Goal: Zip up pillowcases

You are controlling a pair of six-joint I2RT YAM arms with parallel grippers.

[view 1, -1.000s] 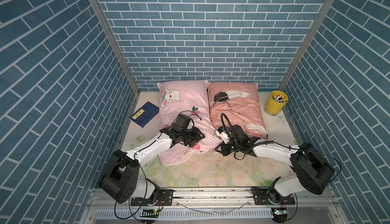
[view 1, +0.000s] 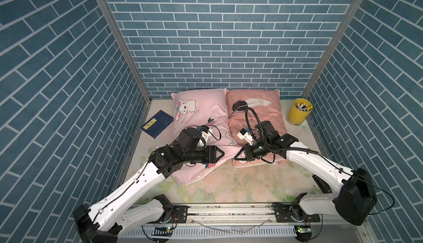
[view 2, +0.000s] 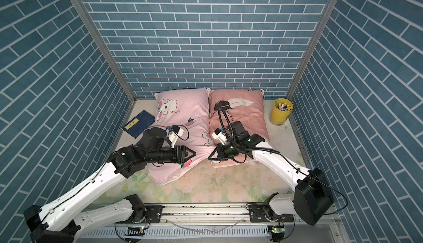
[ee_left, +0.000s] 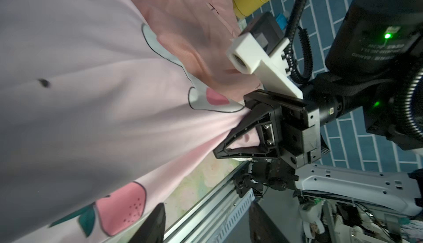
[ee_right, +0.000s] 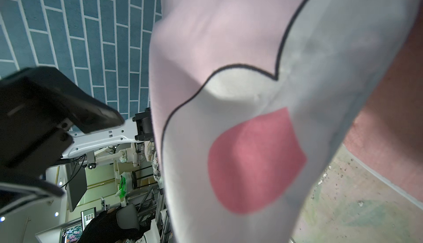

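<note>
The pale pink pillowcase [view 1: 198, 106] lies left of the darker pink pillowcase [view 1: 255, 102]. My right gripper is shut on a front corner of the pale pillowcase, holding the cloth raised and stretched toward the right. My left gripper is open just above the pale pillowcase, to the left of the right gripper, with nothing visible between its fingers. In the right wrist view the raised cloth fills most of the frame. A zipper cannot be made out.
A dark blue folder [view 1: 156, 124] lies at the left, and a yellow bucket [view 1: 297, 115] with markers stands at the back right. The flowered table [view 1: 220, 192] is bare along the front. Tiled walls enclose three sides.
Both arms have risen from their earlier positions. My right gripper has lifted the pale pillowcase's corner, stretching it out, and my left gripper has shifted above the cloth.
</note>
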